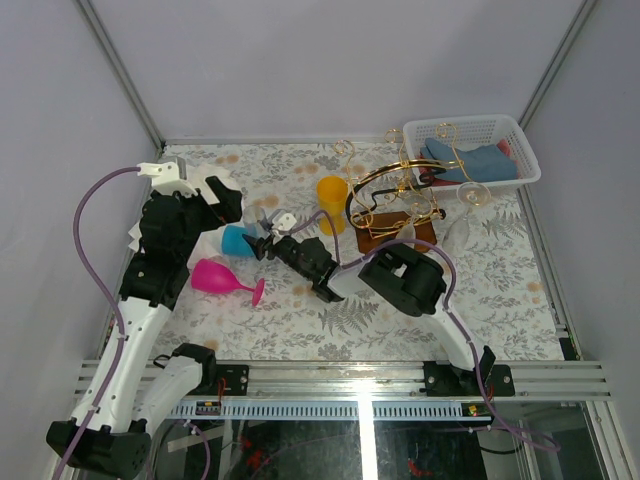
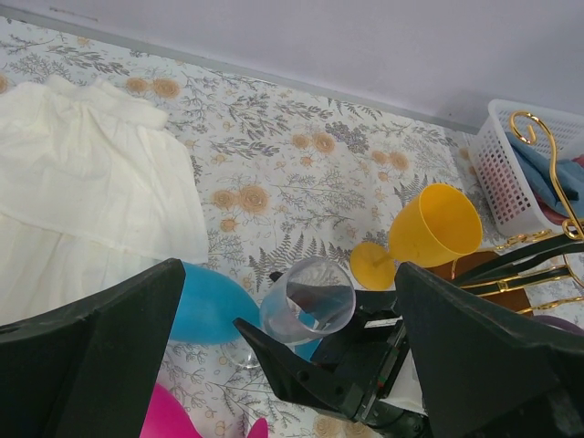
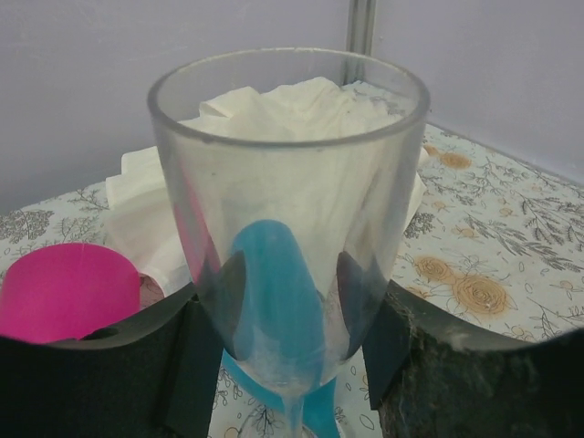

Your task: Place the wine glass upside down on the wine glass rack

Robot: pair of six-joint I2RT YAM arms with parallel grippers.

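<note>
A clear wine glass (image 3: 287, 182) stands upright in the right wrist view, its bowl between the fingers of my right gripper, which is shut on it. In the left wrist view the same clear glass (image 2: 308, 297) shows its open rim upward, beside the blue glass. My left gripper is open, high over the left of the table, nothing between its fingers. The gold wire wine glass rack (image 1: 400, 190) on a wooden base (image 1: 398, 232) stands right of centre; a clear glass (image 1: 474, 194) is at its right side.
A blue glass (image 1: 238, 241) and a pink glass (image 1: 225, 280) lie left of centre, near a white cloth (image 2: 100, 173). A yellow glass (image 1: 332, 192) stands between my right gripper and the rack. A white basket (image 1: 480, 130) fills the back right corner.
</note>
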